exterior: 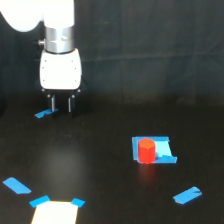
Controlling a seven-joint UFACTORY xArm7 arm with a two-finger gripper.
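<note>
A small red block [147,151] stands on a light-blue square [163,148] edged with blue tape, right of the middle of the dark table. At the upper left, my white arm points downward with the gripper [62,103] at its end. Its two dark fingers stand apart, with nothing visible between them. A wide stretch of table separates the gripper from the red block.
A pale cream square [55,213] with blue tape at its corners lies at the bottom left, partly cut off by the frame. Blue tape strips mark the table at left [16,186] and lower right [187,195]. The middle is clear.
</note>
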